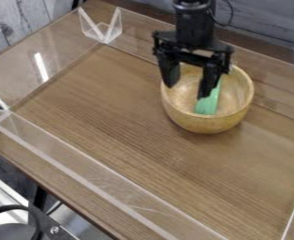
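Note:
My black gripper (192, 62) hangs over the back of a wooden bowl (181, 112), its open fingers reaching down to about the bowl's rim, with nothing clearly between them. A green block (209, 99) stands inside the bowl, near the middle from left to right.
A clear, V-shaped plastic stand (99, 26) sits on the wooden table (99, 159) at the back left. Black cables and fittings show at the lower left edge. The table is clear left of and in front of the bowl.

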